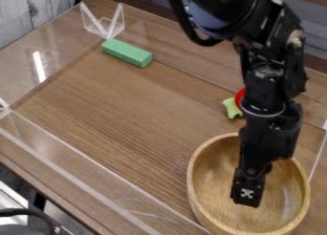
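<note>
The black gripper [250,181] hangs at the lower right, down inside a large tan round bowl [211,196], its fingertips over the bowl's interior. The gripper is open; whether anything lies between or under its fingers is hard to see. A red round object with a green part [235,106], mostly hidden by the arm, sits behind the gripper, beyond the bowl's back rim.
A green block [126,53] lies at the back left, near a clear plastic object [102,19]. The wooden table [102,124] is otherwise bare across its middle and left. The table's edge runs along the lower left.
</note>
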